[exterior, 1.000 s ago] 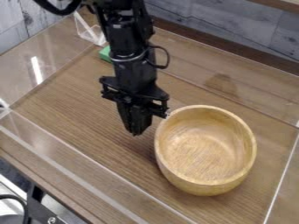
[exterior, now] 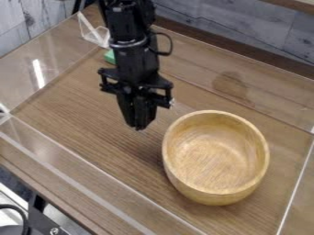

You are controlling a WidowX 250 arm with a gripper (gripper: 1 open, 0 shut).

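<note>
The black robot arm reaches down from the top centre, with its gripper (exterior: 132, 117) low over the wooden table left of a pale yellow oval bowl (exterior: 215, 174). The fingertips are small and dark; whether they are open or shut, or hold anything, is unclear.
A small green object (exterior: 110, 57) lies behind the arm at the upper left, beside some clear plastic. The wooden table (exterior: 61, 138) is bare at the left and at the back right. Its left edge shows at the lower left, with a dark cable beyond.
The arm and gripper have shifted slightly up and to the left, a little farther from the bowl. The bowl has stayed in place.
</note>
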